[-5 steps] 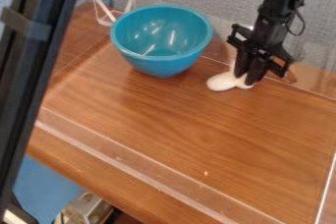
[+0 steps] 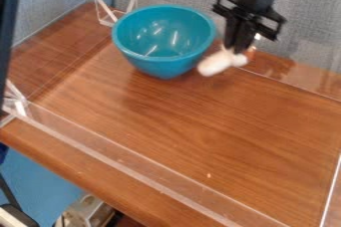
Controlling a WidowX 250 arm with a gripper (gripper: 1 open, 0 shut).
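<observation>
My black gripper (image 2: 240, 44) hangs at the upper right of the camera view, just right of a teal bowl (image 2: 163, 42), shut on a white object (image 2: 217, 63) that is blurred and tilted off the wooden surface. The object's left end is close to the bowl's right side; whether they touch I cannot tell.
The wooden table (image 2: 200, 151) is clear in front and to the right. Clear strips run along its edges. A grey padded wall stands behind. A blue floor and a metal fixture show at the lower left.
The gripper has risen and moved slightly left, lifting the white object from the table toward the bowl's right side. The bowl stays in place.
</observation>
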